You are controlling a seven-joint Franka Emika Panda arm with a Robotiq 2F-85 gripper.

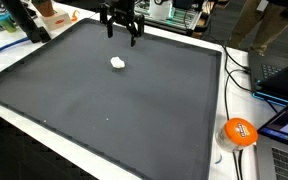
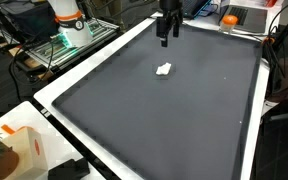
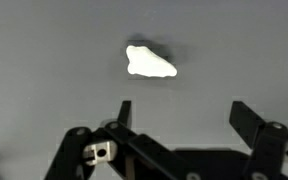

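A small white object, irregular in outline, lies on the dark grey board towards its far side. From the wrist view, this white piece looks wedge-like, broader at one end, with a soft shadow beside it. My gripper hangs above the board beyond the piece, fingers apart. Bare board shows between the two black fingertips in the wrist view, and the white piece sits ahead of them, untouched. The second exterior view also has the gripper clear of the white piece.
An orange-topped round item stands on the white table by the board's right edge, with black cables nearby. Farther right is a black laptop. Most of the board around the white piece is bare.
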